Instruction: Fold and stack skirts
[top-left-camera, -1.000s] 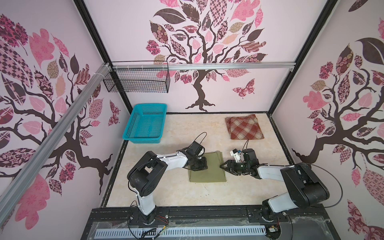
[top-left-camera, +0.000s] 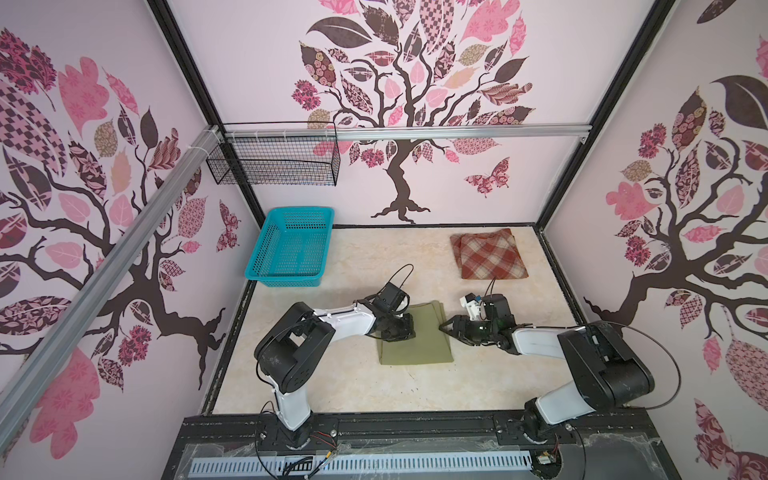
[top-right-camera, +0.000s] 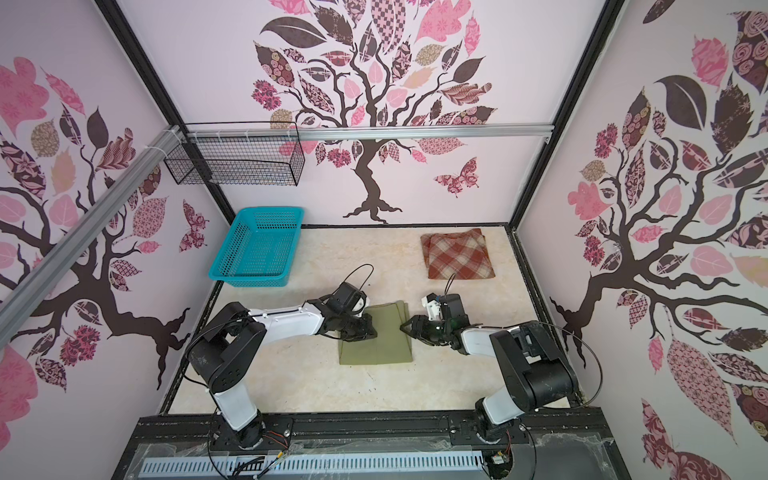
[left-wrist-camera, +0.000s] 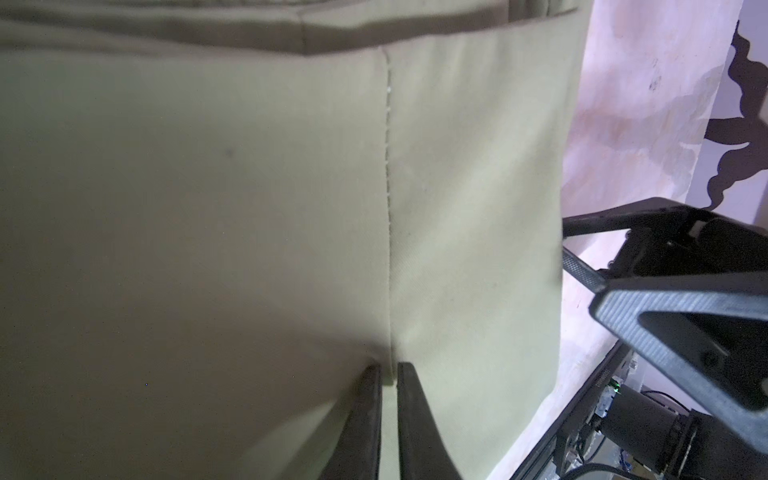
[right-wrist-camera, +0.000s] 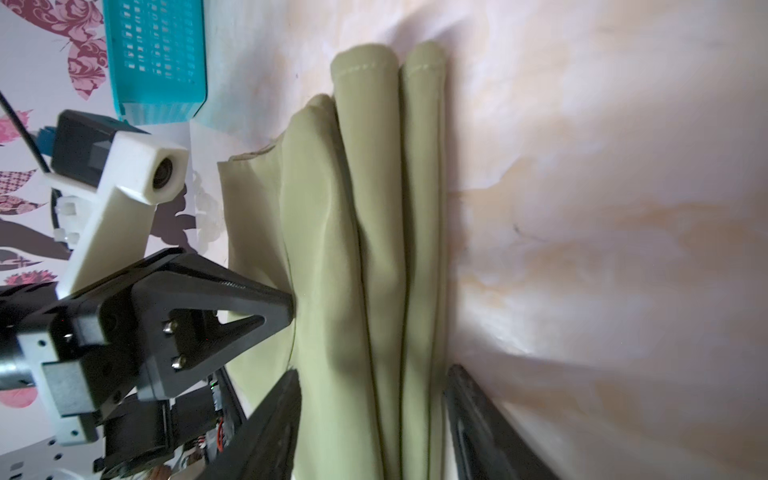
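Note:
An olive-green skirt (top-left-camera: 417, 349), folded into a rectangle, lies at the front middle of the table. My left gripper presses down on its upper layer, shut on a little of the cloth beside a stitched seam. At the skirt's right side, my right gripper is open; its fingers (right-wrist-camera: 272, 416) stand on either side of the layered folds, apart from each other. A red plaid folded skirt (top-left-camera: 489, 254) rests flat at the back right. The left arm covers part of the green skirt in both top views.
An empty-looking turquoise basket (top-left-camera: 289, 246) occupies the back left. Above it a black wire basket (top-left-camera: 276, 160) hangs from the rail. Bare table shows between the turquoise basket and the plaid skirt, and along the front edge.
The right gripper has shifted very slightly at the green skirt's right edge, and its arm has swung a little. The left arm and both skirts look unmoved.

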